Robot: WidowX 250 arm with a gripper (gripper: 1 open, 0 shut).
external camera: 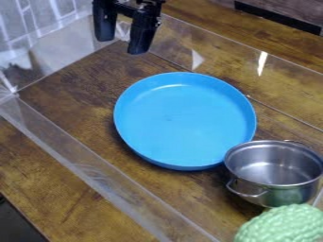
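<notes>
My black gripper [124, 30] hangs at the top of the camera view, above and behind a light blue plate [184, 117], its two fingers apart with nothing visible between them. The plate lies empty on the wooden surface. At the lower right a steel pot [274, 167] with side handles stands beside the plate's rim, empty. A green knitted item [280, 224] is partly in view at the bottom right corner.
Clear plastic walls [76, 165] border the wooden area [76, 95]. A pale translucent curtain or sheet [32, 28] is at the upper left. Bare wood is free left of the plate and behind it.
</notes>
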